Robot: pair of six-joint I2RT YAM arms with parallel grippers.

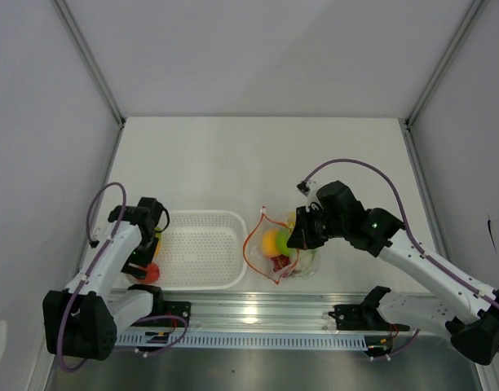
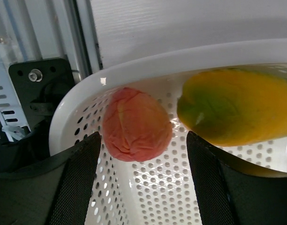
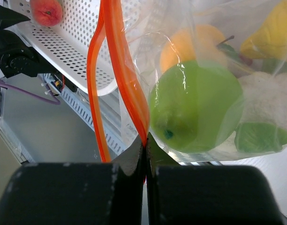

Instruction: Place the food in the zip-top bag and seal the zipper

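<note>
In the white perforated basket (image 1: 200, 251) lie a reddish peach (image 2: 136, 126) and a yellow-green mango (image 2: 237, 103). My left gripper hangs open over the peach, its fingers either side. A clear zip bag (image 3: 214, 18) with an orange zipper holds a green fruit (image 3: 195, 108), an orange fruit (image 3: 178, 44), a yellow fruit (image 3: 268, 35) and other items. My right gripper is shut on the bag's orange zipper edge (image 3: 127, 79).
The white table (image 1: 258, 155) is clear behind the basket and bag. Its front rail (image 1: 249, 305) runs just below them.
</note>
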